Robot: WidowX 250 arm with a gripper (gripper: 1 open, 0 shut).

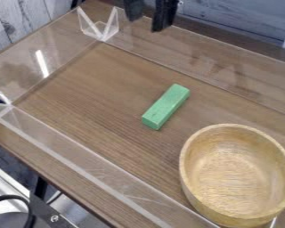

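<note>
My gripper (149, 18) is at the top centre of the camera view, mostly cut off by the frame's upper edge, with dark fingers hanging over the back of the wooden table. A green rectangular block (166, 106) lies diagonally on the middle of the table. A round wooden bowl (237, 169) sits at the front right, to the lower right of the block.
The wooden table (85, 107) is mostly clear on the left and back right. Transparent panels run along its left and front edges, with a clear stand (99, 26) at the back left. Black cable shows at the lower left.
</note>
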